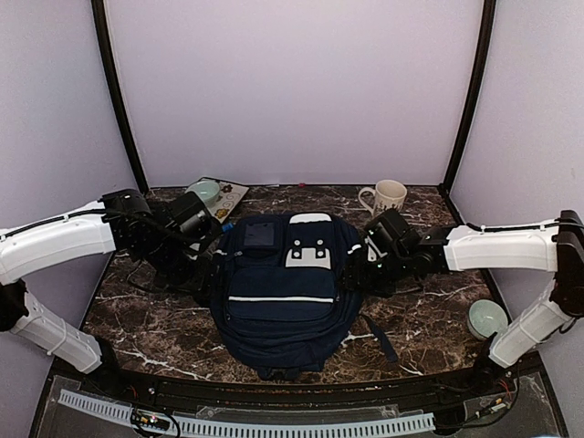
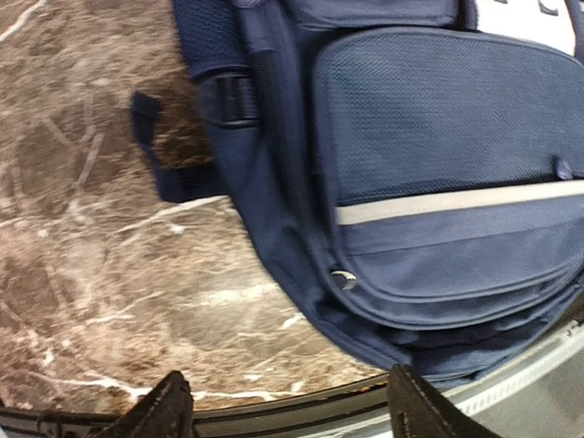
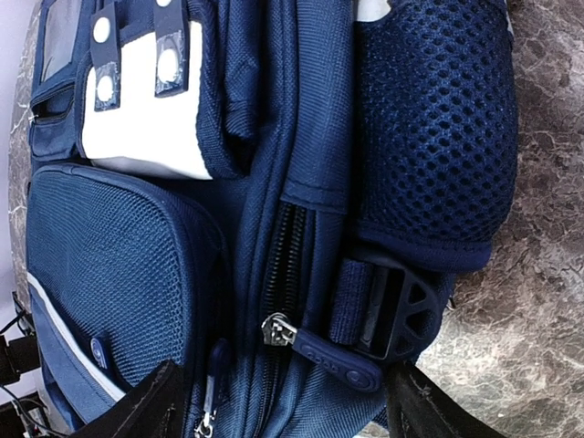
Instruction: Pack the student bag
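The navy student bag (image 1: 281,319) lies flat in the middle of the table, front pockets up. Fingers apart and empty, my left gripper is over the bag's left edge in the top view; its wrist view shows the side strap (image 2: 187,181) and lower front pocket (image 2: 438,119). On the opposite side, my right gripper stands open above the bag's right edge. A zipper pull (image 3: 333,358) lies between its fingers in the wrist view, not gripped, with the dark zipper (image 3: 286,260) and a side buckle (image 3: 401,310) close by.
A white mug (image 1: 390,195) stands behind the bag to the right. A pale green bowl (image 1: 205,191) and a patterned flat item (image 1: 234,199) are at the back left. Another bowl (image 1: 487,318) sits far right. Bare table shows at both front corners.
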